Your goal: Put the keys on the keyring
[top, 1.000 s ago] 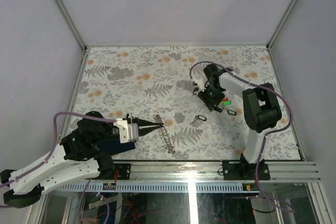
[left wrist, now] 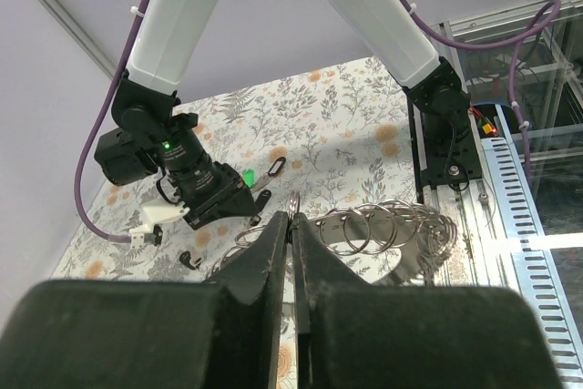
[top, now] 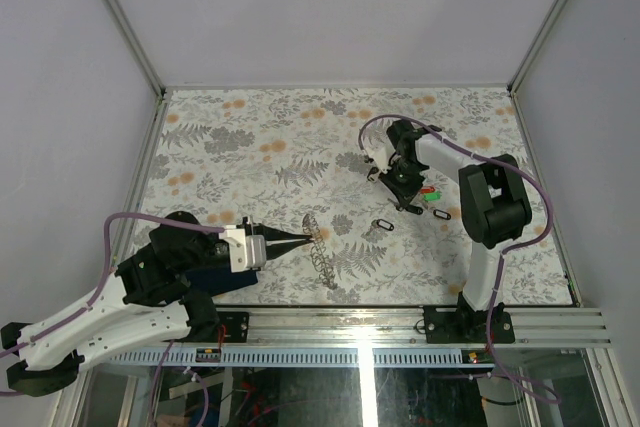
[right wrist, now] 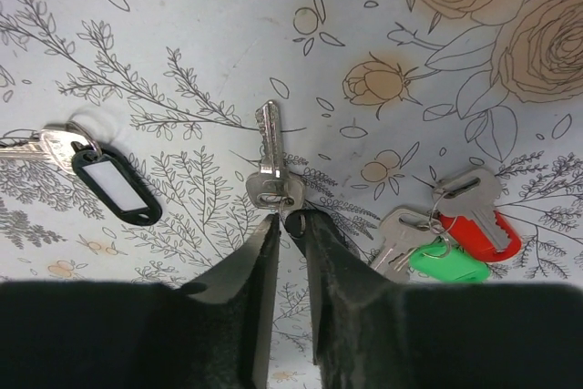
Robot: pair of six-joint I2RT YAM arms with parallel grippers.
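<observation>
A chain of silver rings, the keyring (top: 320, 259), hangs from the tips of my left gripper (top: 310, 238), which is shut on it. In the left wrist view the looped rings (left wrist: 373, 228) spread out beyond the fingertips. My right gripper points down at the table with a small gap between its fingers. Directly at its tips lies a silver key (right wrist: 271, 166), its round head with a black fob (right wrist: 325, 227) attached, partly hidden by the fingers. Nothing is lifted by this gripper.
On one side lies a key (right wrist: 56, 148) with a black, white-labelled tag (right wrist: 117, 184). Opposite are silver keys (right wrist: 471, 192) with a red tag (right wrist: 483, 236) and a green tag (right wrist: 449, 264). The left part of the patterned table (top: 240, 157) is bare except for a dark blue object at the front, partly under the left arm.
The hanging ring chain has swung slightly to the right below the left gripper. The right gripper has shifted a little at the key; the left arm looks almost still.
</observation>
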